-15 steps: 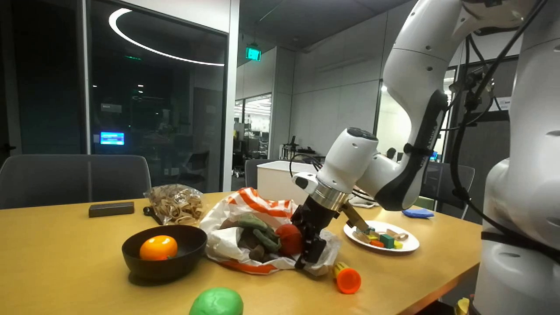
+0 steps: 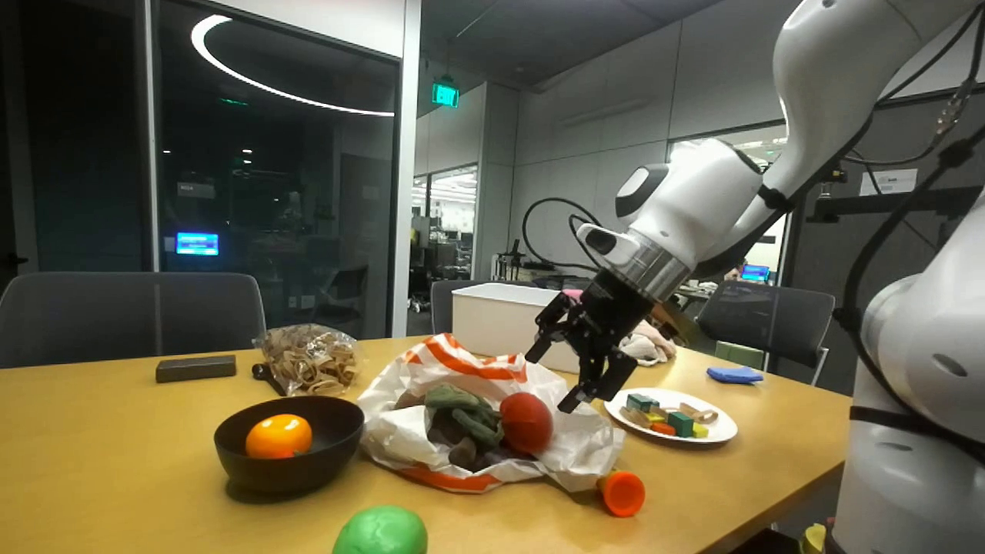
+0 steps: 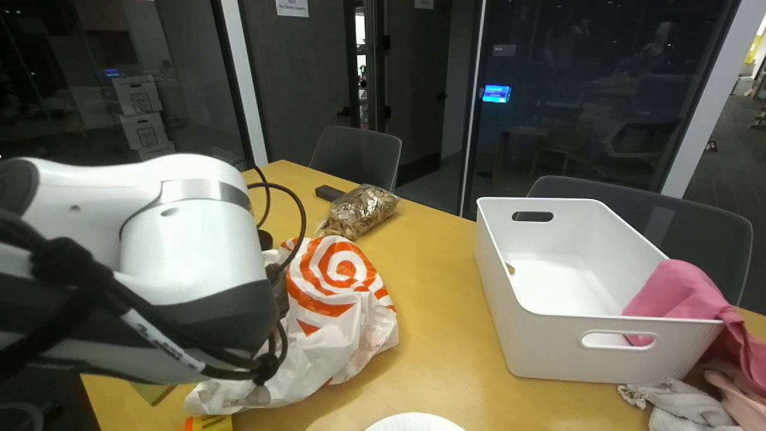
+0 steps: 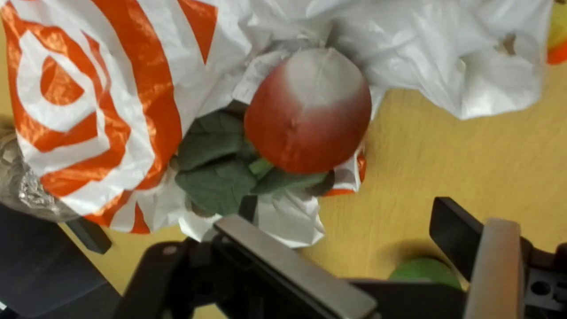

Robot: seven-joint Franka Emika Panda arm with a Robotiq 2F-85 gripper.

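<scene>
My gripper (image 2: 554, 378) hangs open above the right side of a white and orange plastic bag (image 2: 399, 406), apart from everything on the table. In the wrist view nothing lies between its fingers. At the bag's mouth rests a round red object (image 2: 526, 423), which looks pale on its upper side in the wrist view. Green leafy-looking pieces (image 4: 212, 159) lie against it, with brown lumps partly hidden beneath. Left of the bag, a dark bowl (image 2: 318, 452) holds an orange fruit-like thing (image 2: 278, 434).
A green round object (image 2: 381, 532) sits near the front edge. An orange and yellow container (image 2: 624, 494) lies right of the bag. Farther right is a white plate (image 2: 720, 432) of small blocks. Behind stands a white bin (image 3: 502, 330), with a clear bag (image 3: 362, 208) beyond the plastic bag.
The gripper has risen and pulled away from beside the red object. That object, the bag's right side and the orange container have shifted slightly to the right.
</scene>
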